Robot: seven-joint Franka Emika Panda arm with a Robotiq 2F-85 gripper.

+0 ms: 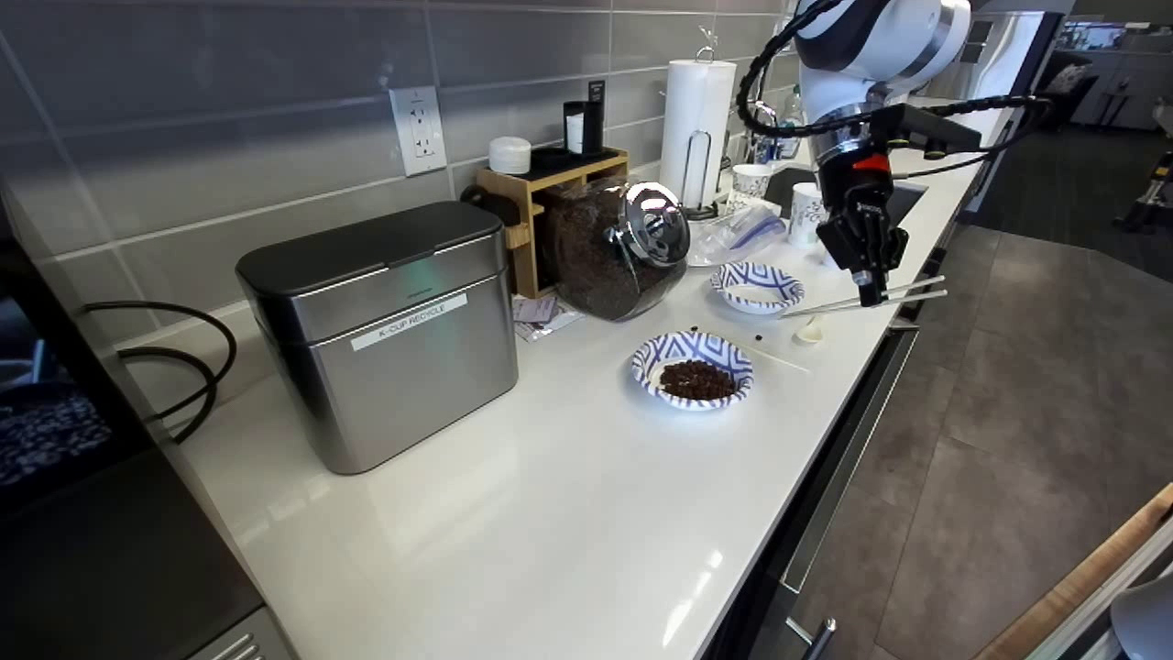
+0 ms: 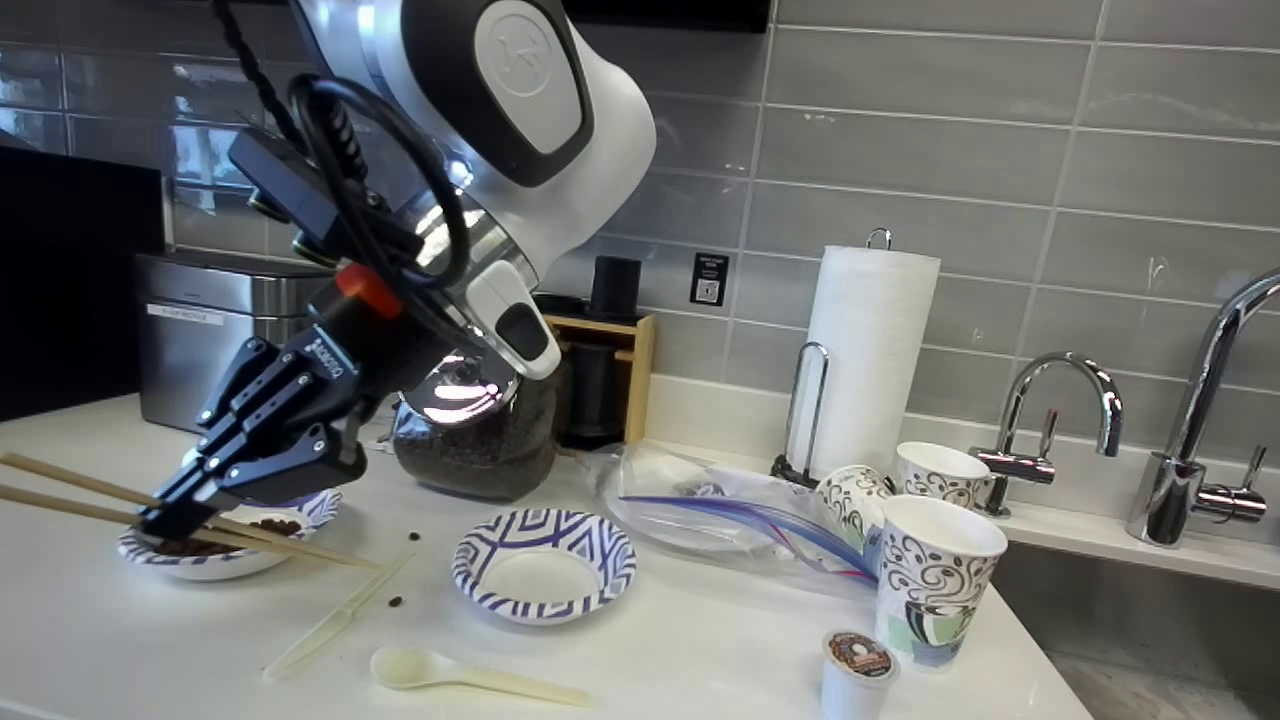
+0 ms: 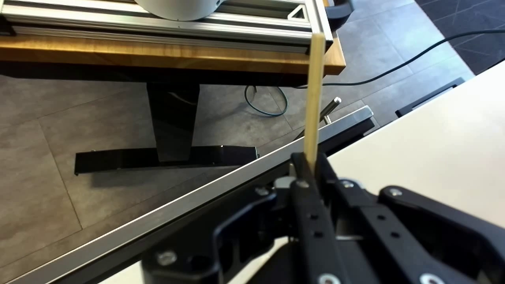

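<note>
My gripper is shut on a pair of light wooden chopsticks, which point out on both sides of its fingers. From the wrist view one chopstick rises from between the fingertips. The gripper hangs above the counter near its front edge. A blue-and-white bowl holds dark brown beans. Farther along the counter, a second patterned bowl shows a white, empty middle. In exterior view 2 the gripper hides part of the bean bowl behind it.
A pale spoon, a thin pale utensil and stray beans lie by the bowls. Paper cups, a pod, a plastic bag and a glass jar stand around. The counter's near part is clear.
</note>
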